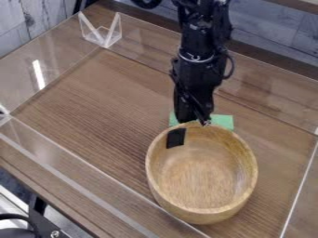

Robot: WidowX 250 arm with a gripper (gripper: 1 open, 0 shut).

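Observation:
A round wooden bowl [202, 181] sits on the wooden table [87, 112] at the lower middle. A green flat piece [221, 122] lies just behind it. My black gripper [191, 119] hangs over the bowl's back rim, shut, with nothing clearly visible between its fingers. A small dark shape [176, 137] shows at the bowl's back-left rim; I cannot tell whether it is part of the gripper.
A clear acrylic stand [102, 28] stands at the back left. The table is clear to the left and right of the bowl. Dark cables show at the lower left corner.

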